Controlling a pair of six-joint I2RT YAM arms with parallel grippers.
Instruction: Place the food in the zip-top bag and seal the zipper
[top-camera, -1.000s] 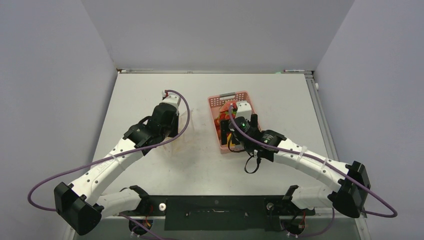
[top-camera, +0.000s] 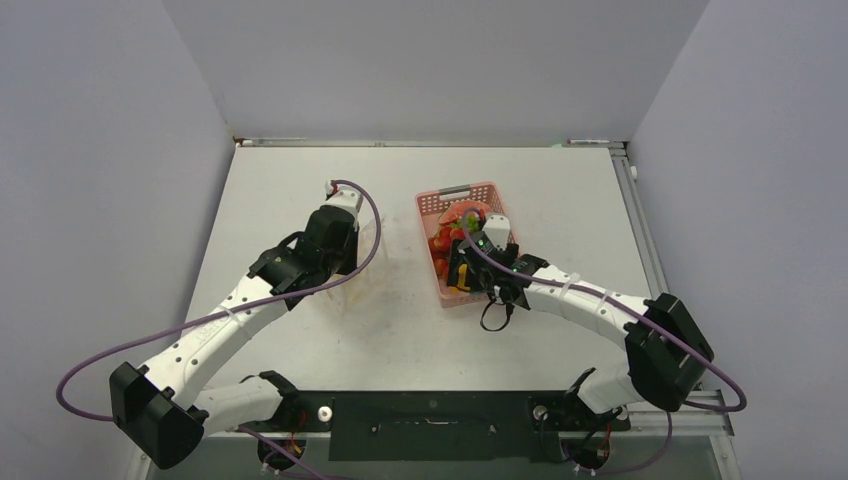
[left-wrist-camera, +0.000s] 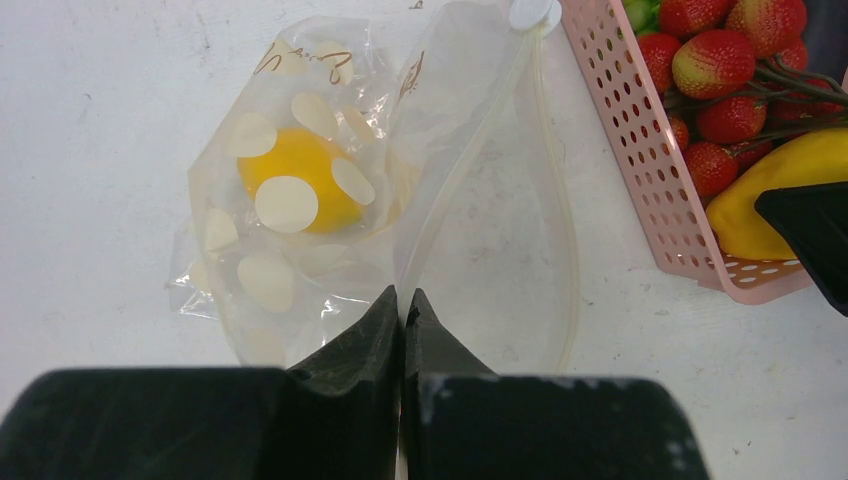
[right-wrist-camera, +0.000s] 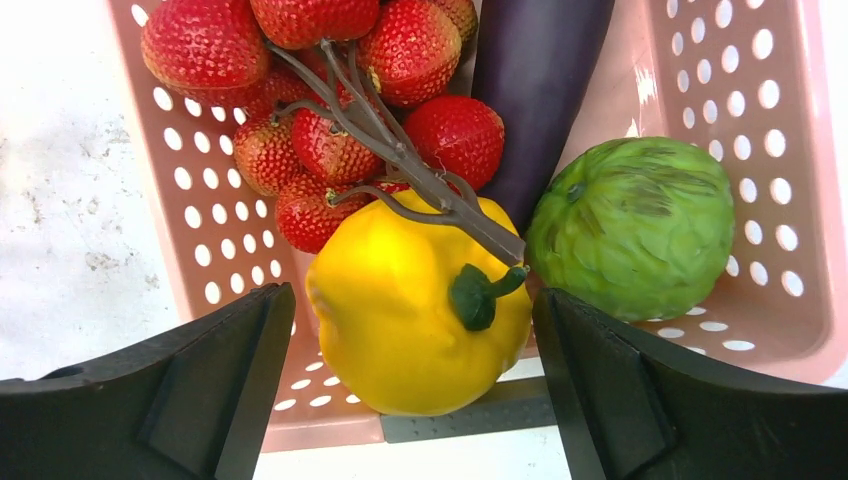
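A clear zip top bag (left-wrist-camera: 480, 230) lies on the table with its mouth spread, and a yellow food item (left-wrist-camera: 300, 170) rests inside it. My left gripper is shut on the bag's near edge. In the pink basket, a yellow bell pepper (right-wrist-camera: 400, 310) sits at the near end, its green stem facing up. My right gripper is open above the basket, one finger (right-wrist-camera: 215, 375) on either side of the pepper. No grip on the pepper shows.
The pink basket (right-wrist-camera: 800, 200) also holds several strawberries (right-wrist-camera: 410, 50), an eggplant (right-wrist-camera: 540, 80) and a green vegetable (right-wrist-camera: 640, 230) close to the right finger. The basket's perforated wall stands near the left finger. Bare table separates bag and basket.
My right gripper has come down closer to the pepper. The left arm and the bag have stayed put.
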